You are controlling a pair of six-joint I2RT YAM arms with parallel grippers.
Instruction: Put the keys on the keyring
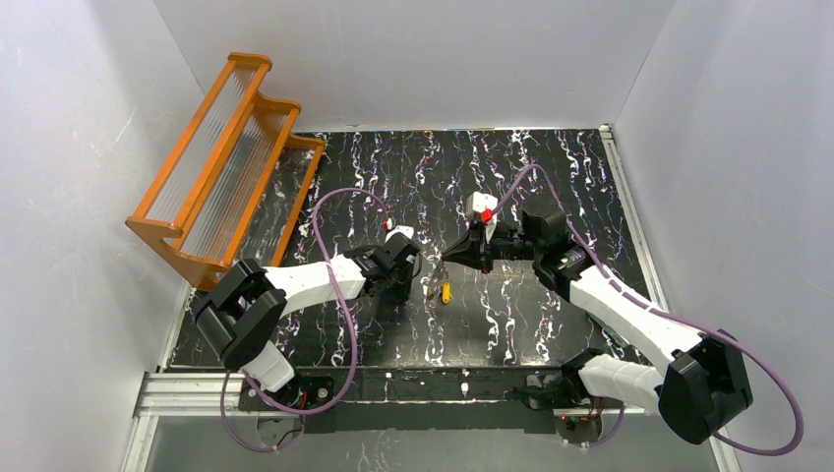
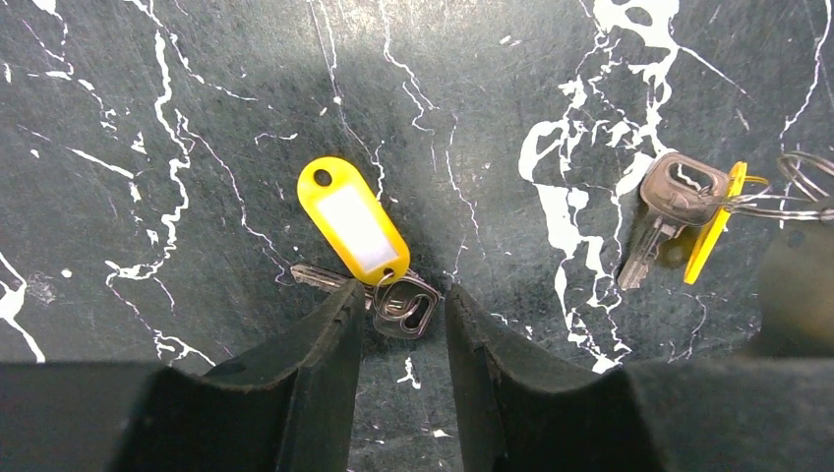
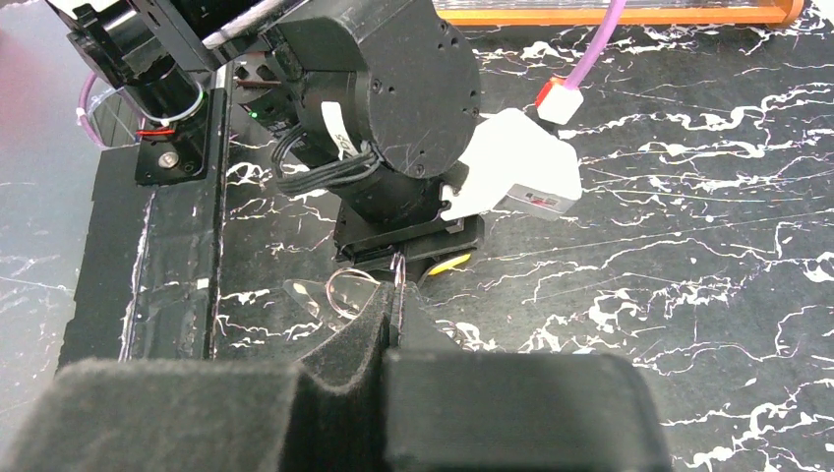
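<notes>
In the left wrist view a key [image 2: 405, 307] lies on the dark marbled table, joined by a small ring to a yellow tag [image 2: 352, 218]. My left gripper is part open above this key, one finger on each side of its head as seen from the camera. A metal keyring [image 2: 808, 182] carries a second key [image 2: 667, 211] and another yellow tag [image 2: 715, 228], hanging at the right of that view. My right gripper [image 1: 446, 260] is shut on the keyring, whose wire loop [image 3: 349, 288] shows by its fingertips in the right wrist view.
A wooden rack [image 1: 216, 167] stands at the back left of the table. The two grippers are close together near the table's middle. Behind them and to the front right, the table [image 1: 511, 324] is clear.
</notes>
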